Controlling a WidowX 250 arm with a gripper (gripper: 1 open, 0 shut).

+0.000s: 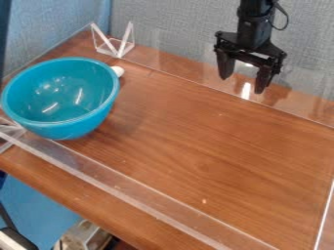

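Observation:
My black gripper (243, 70) hangs over the back right of the wooden table (196, 156), in front of the grey padded wall, its fingers open and apart with nothing visible between them. A large teal bowl (59, 103) stands at the left of the table. A small white object (116, 71) sits just behind the bowl, partly hidden by it.
A clear plastic bracket stands at the back left corner. Clear strips (144, 205) run along the table's front and back edges. The middle and right of the table are clear. Blue flooring (29, 203) shows below the front left edge.

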